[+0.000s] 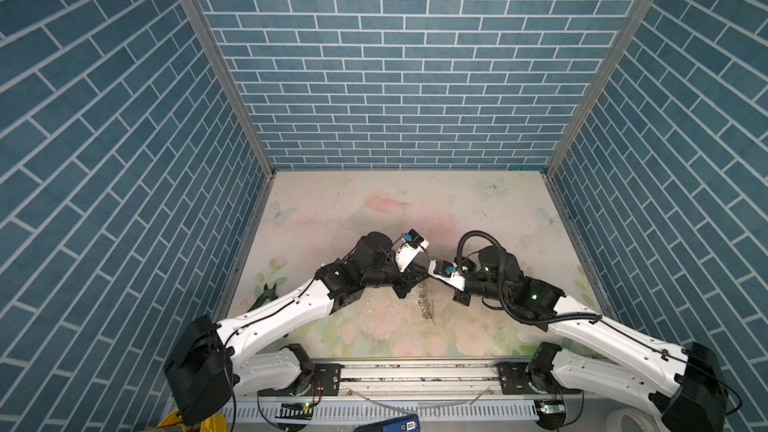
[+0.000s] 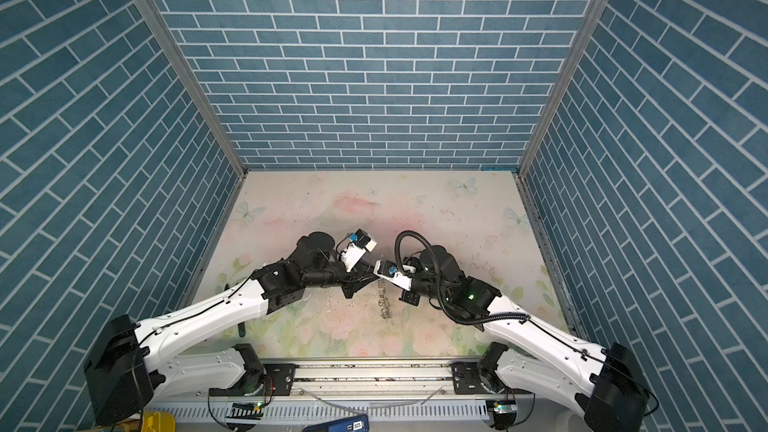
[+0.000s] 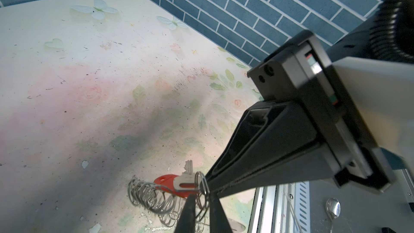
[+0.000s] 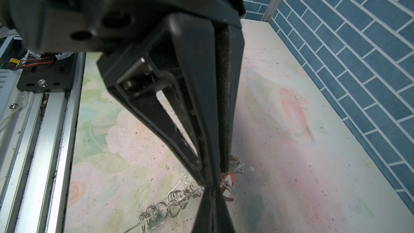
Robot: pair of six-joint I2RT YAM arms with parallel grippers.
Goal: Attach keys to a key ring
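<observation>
In the left wrist view a wire key ring (image 3: 201, 189) stands at the tip of my right gripper, its lower part reaching toward the narrow gap of my left gripper, which is slightly open. Just left of the ring is a silver key (image 3: 188, 173), close to a red piece (image 3: 166, 179). My right gripper is shut in its own view; whether ring wire is pinched in its tips is hidden. The left fingers (image 4: 207, 146) come down right at those tips, with red (image 4: 227, 179) and wire showing behind. From above, both grippers meet over mid-table.
Several coiled wire rings (image 3: 148, 196) lie beneath the grippers, toward the table's front (image 1: 425, 304). A dark green object (image 1: 265, 296) rests at the left edge. The back of the table (image 1: 400, 192) is clear.
</observation>
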